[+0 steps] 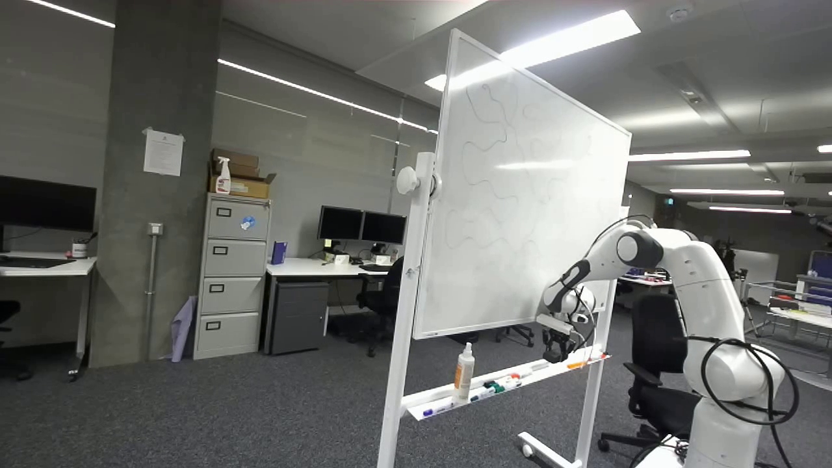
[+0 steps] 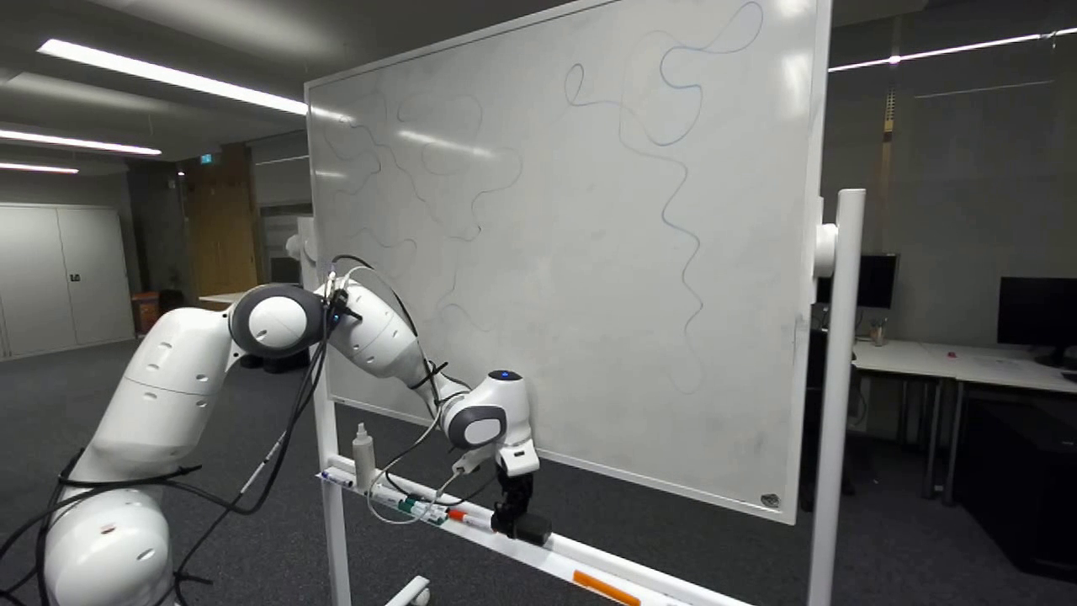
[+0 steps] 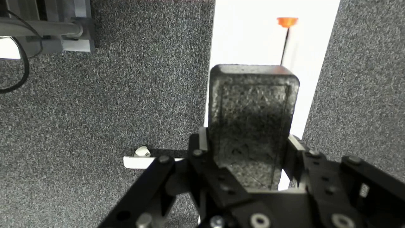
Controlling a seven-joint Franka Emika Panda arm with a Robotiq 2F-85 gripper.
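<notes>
My gripper points down and is shut on a dark, block-shaped eraser, one finger at each side of it. In exterior view 2 the eraser sticks out to the right of the fingers, at the height of the white pen tray. Whether it touches the tray I cannot tell. The whiteboard rises above the gripper, bearing faint wavy pen lines. From exterior view 1 the gripper appears just below the board's bottom edge, over the tray's far half.
A spray bottle stands on the tray, with several markers beside it. An orange item lies toward the tray's other end. A cable loops near the wrist. Carpet shows below on both sides of the tray.
</notes>
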